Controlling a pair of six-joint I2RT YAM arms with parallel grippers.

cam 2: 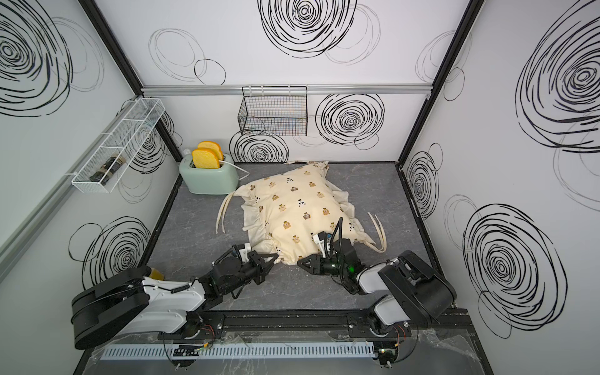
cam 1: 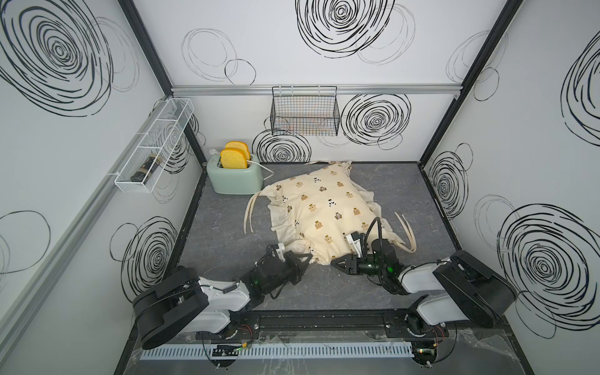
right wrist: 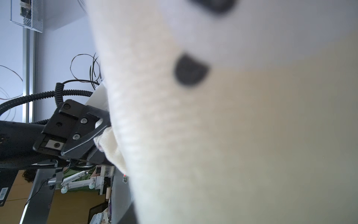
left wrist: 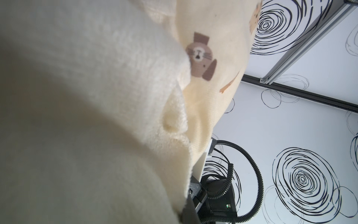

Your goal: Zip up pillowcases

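The cream pillowcase (cam 1: pixel 322 206), printed with small animals and edged with a ruffle, lies plump on the grey table. At its near edge, my left gripper (cam 1: pixel 306 257) is shut; in the right wrist view a bit of cream cloth (right wrist: pixel 111 147) sits at that gripper's fingers (right wrist: pixel 87 143). My right gripper (cam 1: pixel 337 263) is just to the right, low against the same near edge. Whether its fingers hold any cloth cannot be told. Cream fabric fills most of both wrist views and hides the gripping spots. No zipper or pull tab shows.
A green toaster (cam 1: pixel 235 178) with yellow toast stands at the back left. Cloth ties (cam 1: pixel 407 232) trail from the pillowcase's sides. Wire baskets (cam 1: pixel 305 115) hang on the walls. Bare table (cam 1: pixel 212 231) lies left of the pillowcase, with a clear strip in front.
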